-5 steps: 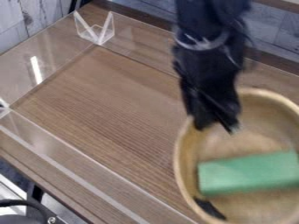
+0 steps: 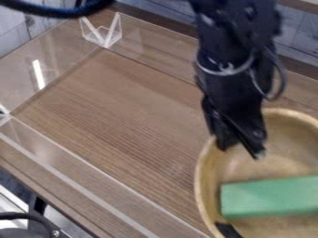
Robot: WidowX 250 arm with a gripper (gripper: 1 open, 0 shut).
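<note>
The black gripper hangs over the left rim area of a round tan bowl at the right. A green block lies in the bowl, below the gripper. The fingertips are dark and blurred, so whether they are open or shut, or touch the rim, I cannot tell.
The wooden table is clear across the left and middle. A clear plastic bracket stands at the back left edge. Cables lie at the lower left corner, and a grey wall is behind.
The bowl with the green block has shifted slightly to the right compared with about a second ago. The gripper has moved slightly right as well.
</note>
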